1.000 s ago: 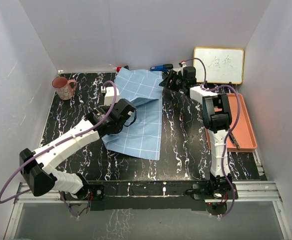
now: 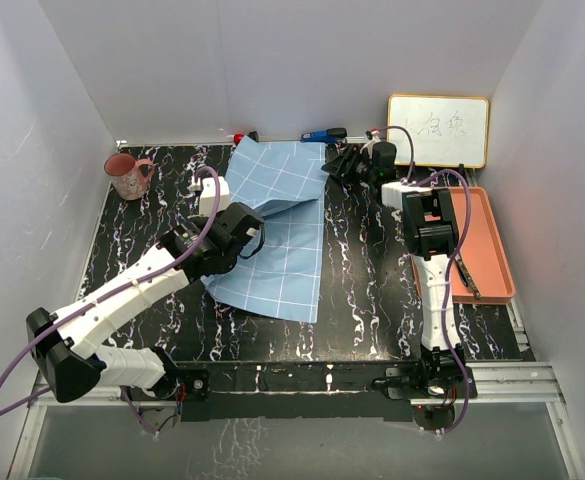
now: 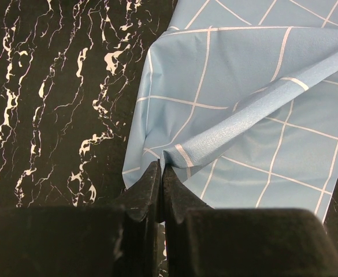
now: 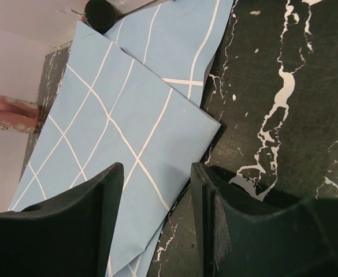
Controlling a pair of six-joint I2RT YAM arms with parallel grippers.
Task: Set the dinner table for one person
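Observation:
A light blue cloth with white lines (image 2: pixel 282 265) lies over the middle of the dark marbled table, its upper part folded over. My left gripper is shut on the cloth's near-left edge, and a raised fold runs from the fingertips up to the right. At the far right corner of the cloth is my right gripper, its fingers apart. The cloth spreads below and beyond those fingers, with nothing visibly pinched. A pink patterned mug (image 2: pixel 129 176) stands at the back left. An orange tray (image 2: pixel 484 235) sits on the right.
A dark, slender item (image 2: pixel 467 277) lies in the tray, partly behind the right arm. Along the back edge are a blue-and-black object (image 2: pixel 323 135) and a small red one (image 2: pixel 239 138). A whiteboard (image 2: pixel 438 130) leans at the back right. Bare table shows between cloth and tray.
The left gripper has shifted left with the cloth edge, and the fold has moved with it. The right gripper has moved only slightly, near the cloth's far corner.

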